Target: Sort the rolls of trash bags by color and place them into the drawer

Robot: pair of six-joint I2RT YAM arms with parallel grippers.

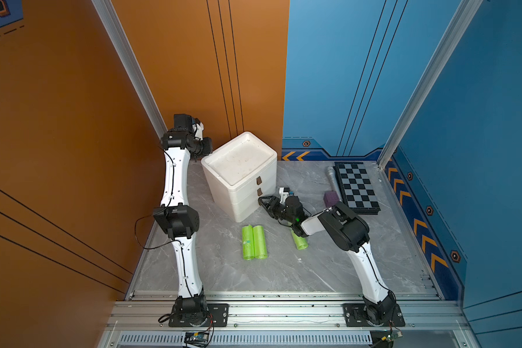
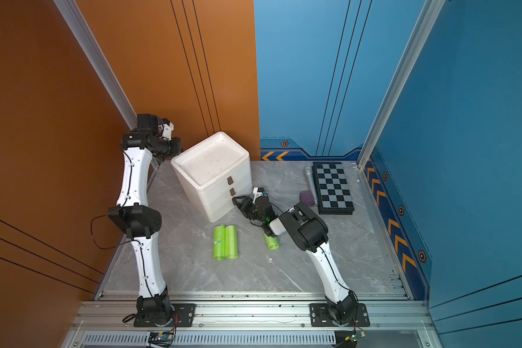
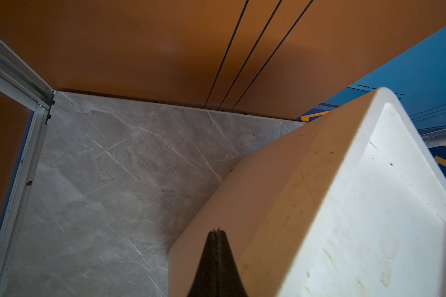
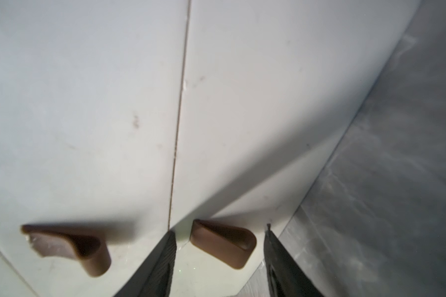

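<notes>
The white drawer unit (image 1: 237, 162) stands at the middle back, brown pull tabs (image 4: 218, 242) on its front. My open right gripper is at the lowest front, its fingers around a tab, not visibly closed on it; a second tab (image 4: 91, 257) is beside it. Two green rolls (image 1: 254, 243) lie side by side in front of the unit; a third green roll (image 1: 300, 241) lies partly under the right arm. My left gripper is shut, nothing visible between its fingers, high beside the unit's upper left edge.
A checkerboard (image 1: 356, 185), a grey cylinder (image 1: 331, 175) and a purple block (image 2: 306, 198) sit at the back right. Grey table (image 1: 388, 249) is clear at the front right. Orange and blue walls close in the back and sides.
</notes>
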